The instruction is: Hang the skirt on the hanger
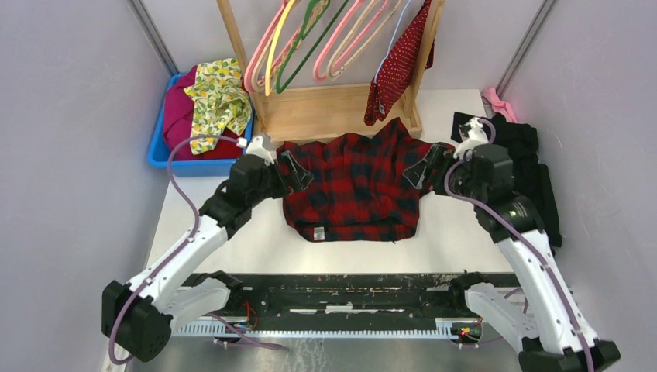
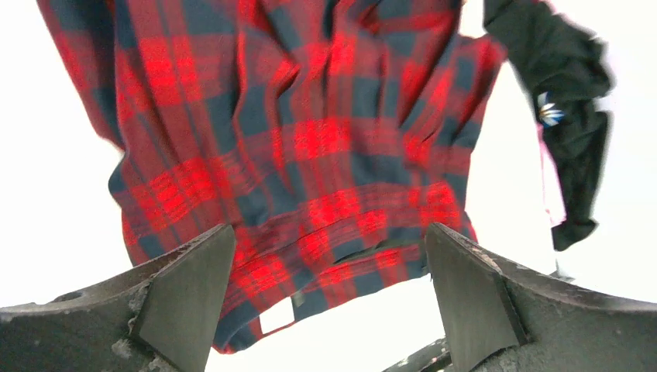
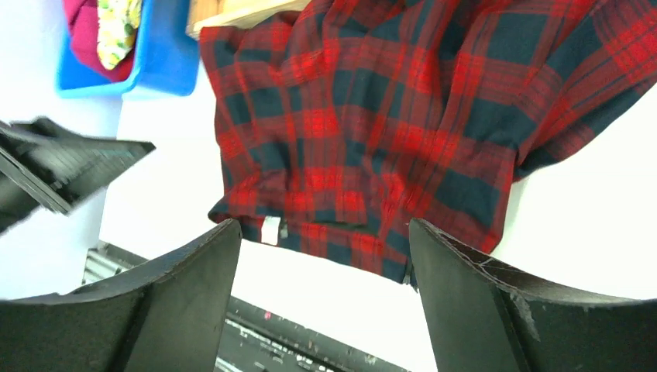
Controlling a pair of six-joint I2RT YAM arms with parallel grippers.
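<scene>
The red and dark plaid skirt (image 1: 352, 190) lies rumpled on the white table, its white tag (image 1: 318, 233) at the front edge. Over its left side my left gripper (image 1: 299, 172) hangs open. My right gripper (image 1: 418, 173) is open too, above the skirt's right edge. Both wrist views show bare space between the fingers, with the cloth (image 2: 310, 147) lying below and beyond them. Several hangers (image 1: 335, 50) in pink, yellow, green and beige hang at the back; their upper ends are out of view.
A wooden rack (image 1: 314, 116) stands behind the skirt, with a dotted dark-red garment (image 1: 395, 70) hanging at its right. At left is a blue bin (image 1: 157, 145) of clothes; black cloth (image 1: 507, 143) lies at right. The front table strip is clear.
</scene>
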